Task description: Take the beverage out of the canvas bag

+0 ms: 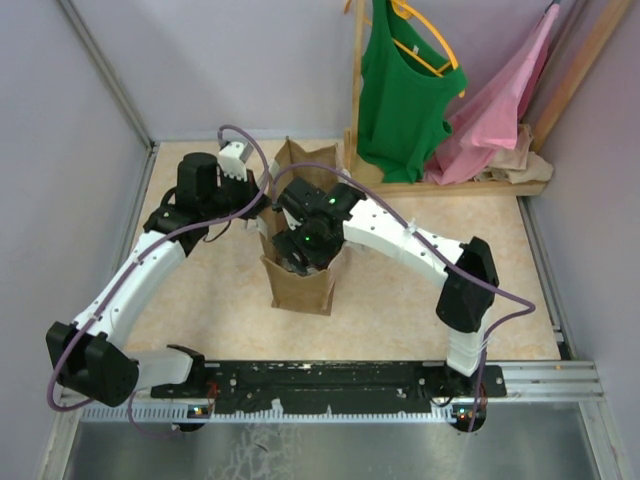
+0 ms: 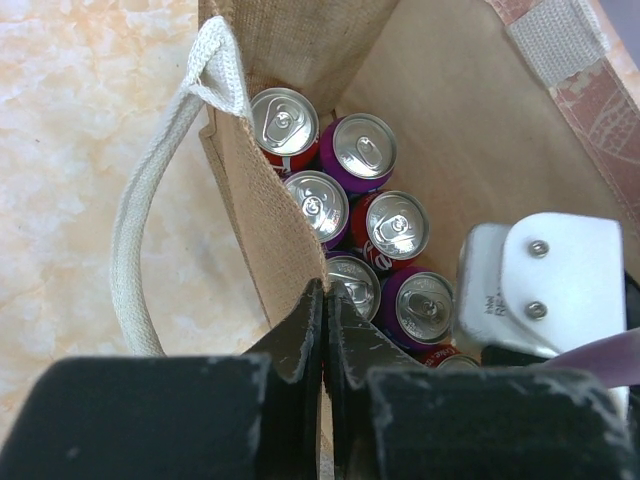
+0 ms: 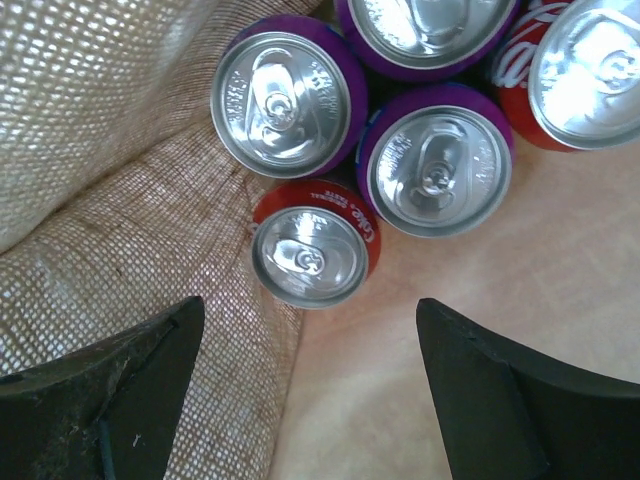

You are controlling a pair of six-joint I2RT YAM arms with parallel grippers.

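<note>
The tan canvas bag (image 1: 300, 292) stands open in the middle of the table. Several cans with red or purple sides stand upright inside it, among them a purple can (image 2: 364, 150) and a red can (image 2: 396, 226). My left gripper is shut on the rim of the bag's side wall, whose edge runs in between the fingertips. Inside the bag's mouth, my right gripper points down, open. A red can (image 3: 310, 256) sits ahead of the gap between its fingers, with nothing held. From the top, the right arm hides most cans.
A white cloth handle (image 2: 130, 240) loops outside the bag's wall. Behind, a green top (image 1: 405, 100) and a pink garment (image 1: 490, 110) hang on a wooden frame. Bare table (image 1: 420, 310) lies to the right and left of the bag.
</note>
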